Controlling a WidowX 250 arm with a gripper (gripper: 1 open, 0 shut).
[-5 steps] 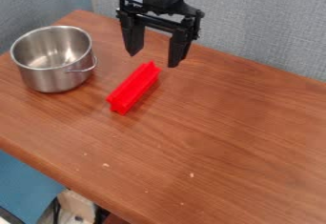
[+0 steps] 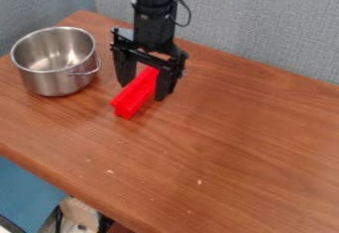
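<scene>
My black gripper (image 2: 145, 72) hangs over a long red block (image 2: 130, 100) on the wooden table, its fingers open and straddling the block's far end. Whether they touch it cannot be told. The block lies diagonally, just right of a shiny steel pot (image 2: 56, 60).
The wooden table (image 2: 239, 148) is bare to the right and in front. A grey padded wall stands behind, and the table's left edge drops to a blue surface at the lower left.
My gripper has moved down and slightly left onto the far part of the red block. The block and pot look unmoved.
</scene>
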